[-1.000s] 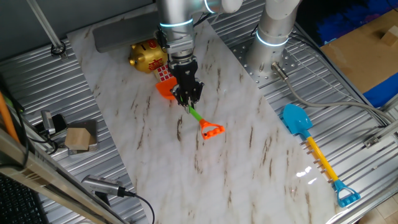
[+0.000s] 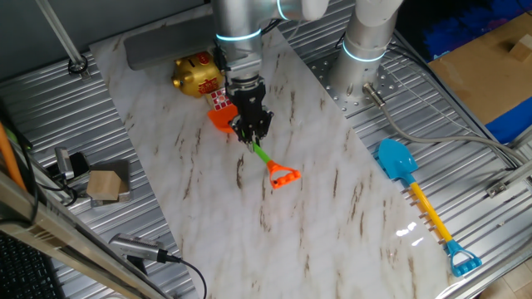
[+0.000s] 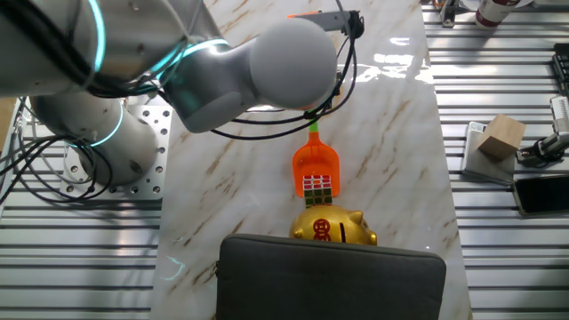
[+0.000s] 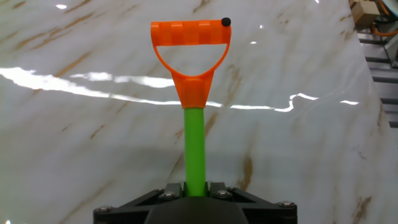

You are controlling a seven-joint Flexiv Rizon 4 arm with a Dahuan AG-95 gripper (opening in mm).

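Observation:
An orange toy shovel with a green shaft lies between the gripper and a patterned cube. My gripper (image 2: 252,133) is shut on the green shaft (image 4: 195,146), which runs between its fingers in the wrist view. Beyond them, the orange D-shaped handle (image 4: 193,87) points away. In exterior view 2 the arm hides the gripper, while the orange blade (image 3: 316,162) shows with the cube (image 3: 318,191) at its front edge. Whether the cube rests on the blade or only against it, I cannot tell. Right behind the cube sits a golden piggy bank (image 2: 198,75).
A dark grey case (image 3: 331,276) stands behind the piggy bank. On the metal slats beside the marble board lie a blue and yellow shovel (image 2: 422,202) and, opposite, a wooden block (image 2: 105,185). The board's front half (image 2: 274,241) is bare.
The shovel's handle has shifted very slightly toward the front of the board in exterior view 1. The gripper stays on the shaft; the cube and piggy bank look unmoved.

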